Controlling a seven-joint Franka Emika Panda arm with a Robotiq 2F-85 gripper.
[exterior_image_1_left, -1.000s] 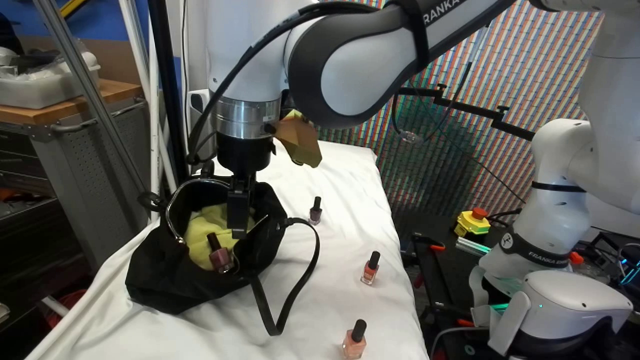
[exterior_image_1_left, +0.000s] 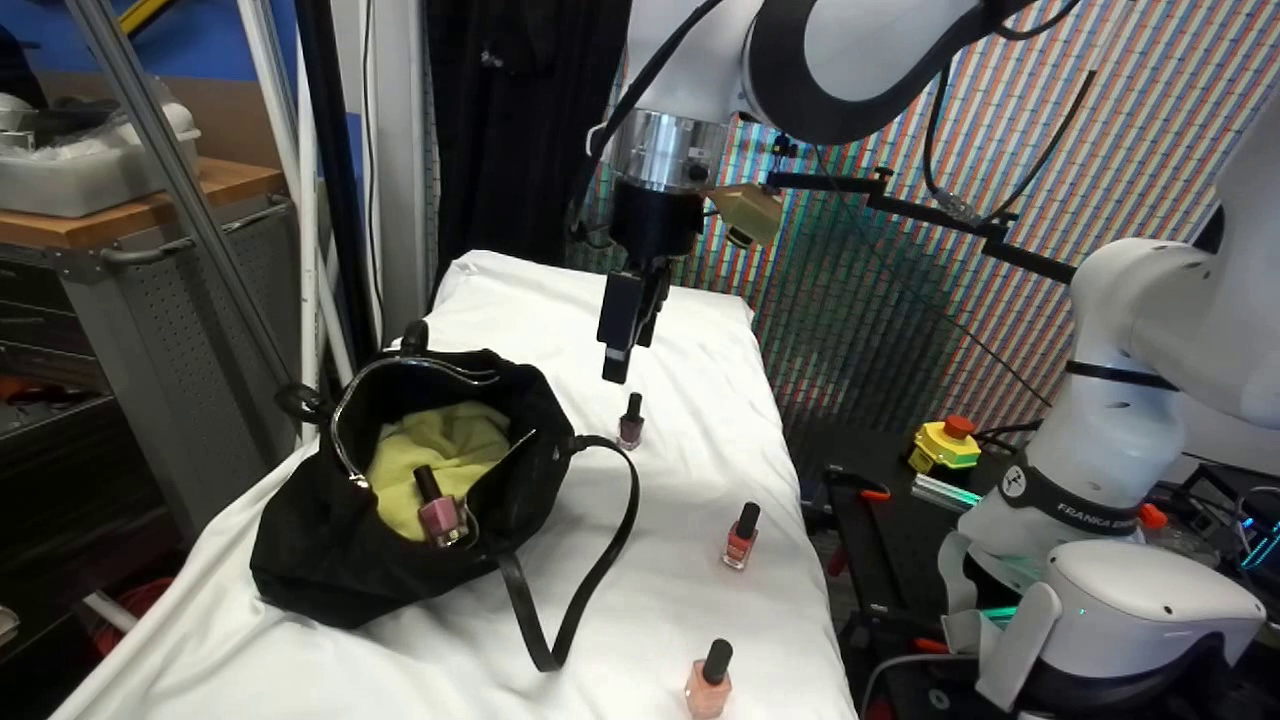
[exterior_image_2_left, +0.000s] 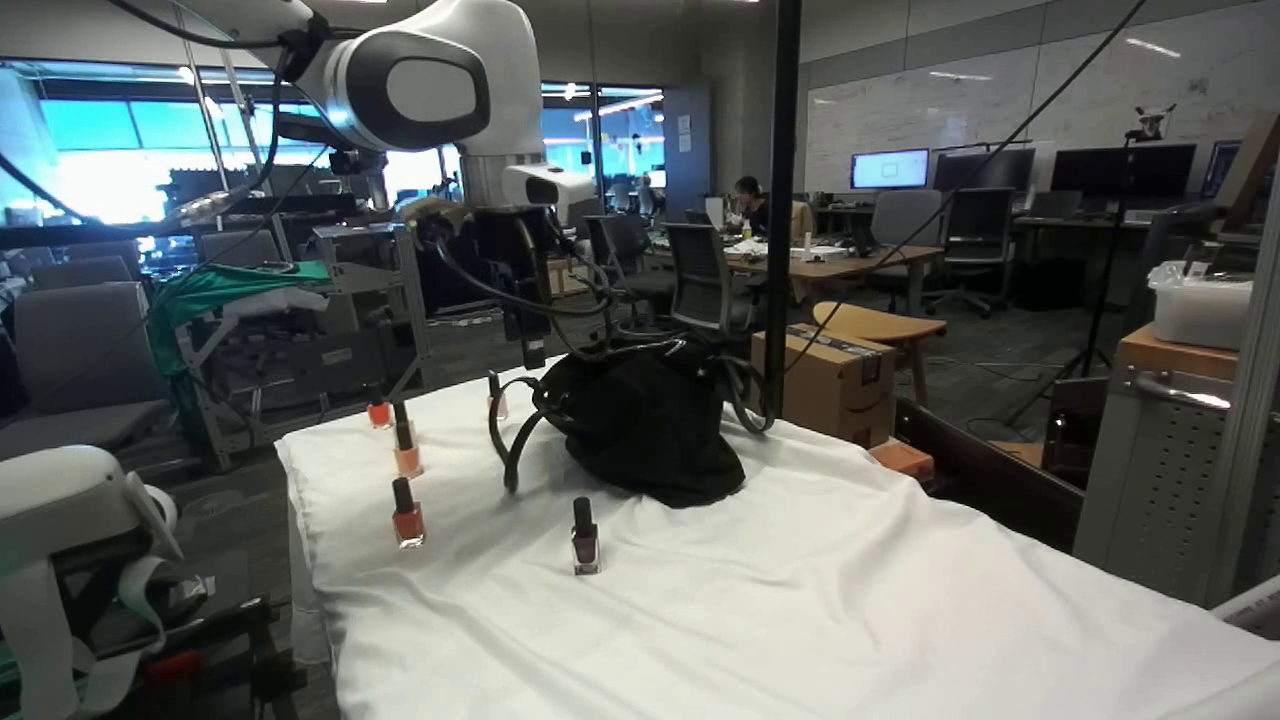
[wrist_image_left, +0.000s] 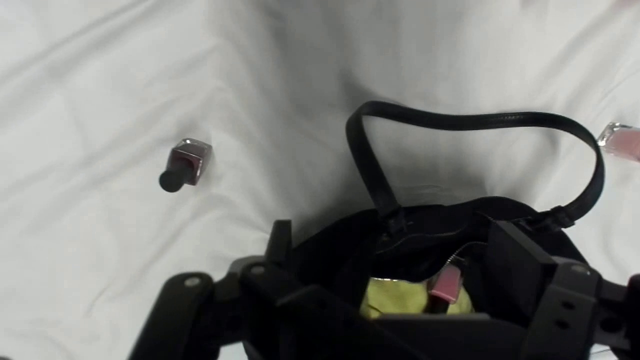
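Note:
A black handbag (exterior_image_1_left: 360, 564) sits open on the white-covered table, with a yellow-green cloth (exterior_image_1_left: 450, 438) inside. On that cloth lies a mauve-pink nail polish bottle (exterior_image_1_left: 441, 518), also visible inside the bag in the wrist view (wrist_image_left: 447, 283). A dark plum bottle (exterior_image_1_left: 631, 432) stands upright on the sheet beside the bag; the wrist view has this plum bottle (wrist_image_left: 189, 159) left of the fingers. My gripper (exterior_image_1_left: 621, 366) hangs above the sheet, apart from the plum bottle. Its fingers are wide open in the wrist view, with nothing held between the fingers.
A red bottle (exterior_image_1_left: 740, 540) and a peach bottle (exterior_image_1_left: 709, 682) stand near the table's right side. The bag's strap (exterior_image_1_left: 596, 576) loops out over the sheet (exterior_image_1_left: 672, 600). Beyond the right edge is the robot base (exterior_image_1_left: 1116, 624). Bare sheet lies behind the plum bottle.
My gripper has moved from over the bag's opening to the right and back. The mauve-pink bottle stays in the bag, and the other bottles have not moved.

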